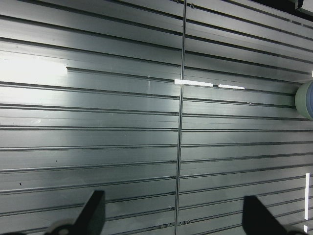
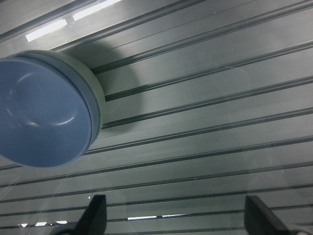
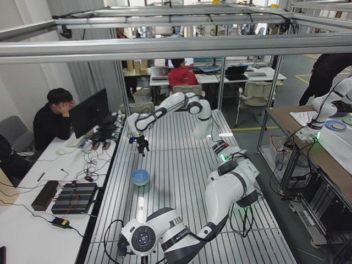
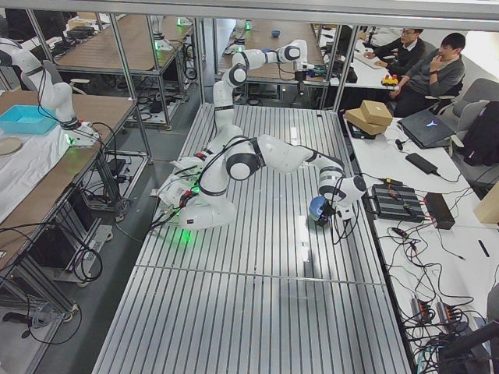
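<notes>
A blue bowl (image 3: 140, 176) stands on the slatted metal table (image 3: 165, 203), nested in a pale green one, as the right wrist view (image 2: 39, 112) shows. My right gripper (image 3: 142, 149) hangs above and just beyond it, open, with nothing between its fingers. My left gripper, mostly hidden under its arm at the bottom of the camera left view, is open and empty over bare slats in the left wrist view (image 1: 173, 220); the bowls (image 1: 304, 100) lie at that view's right edge.
A side desk (image 3: 33, 231) with monitor, cables and black boxes runs along the table's edge. Another bench (image 3: 335, 154) with a robot arm stands opposite. The table is otherwise clear apart from my arms and cables.
</notes>
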